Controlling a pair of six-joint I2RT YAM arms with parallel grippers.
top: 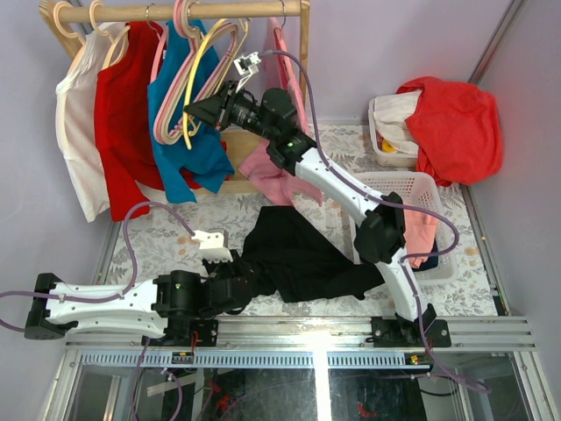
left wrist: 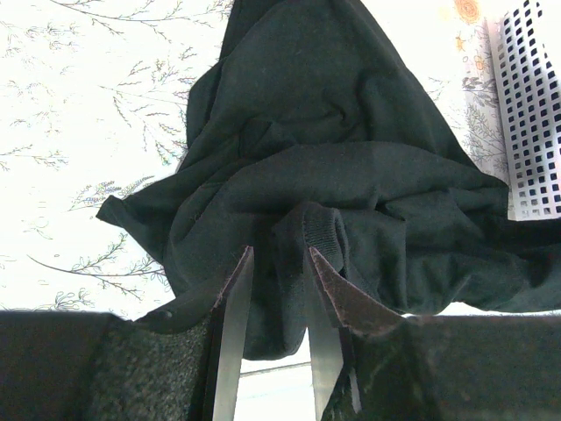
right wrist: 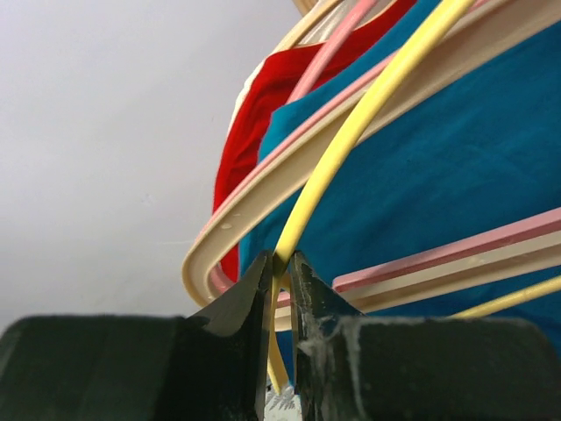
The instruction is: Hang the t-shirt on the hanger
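A dark t-shirt point(top: 307, 263) point(left wrist: 324, 175) lies crumpled on the patterned table. My left gripper hangs over its near part, fingers apart with nothing visibly held. High at the rack, my right gripper point(top: 188, 112) is shut on a yellow hanger point(top: 193, 70) point(right wrist: 342, 140), among pink and cream hangers in front of a blue shirt point(right wrist: 465, 149).
The wooden rack point(top: 232, 9) also carries white, red and pink garments. A white perforated basket point(top: 445, 272) point(left wrist: 526, 114) stands right of the dark shirt, and another bin with red and white clothes is at back right. Some bare table shows left of the shirt.
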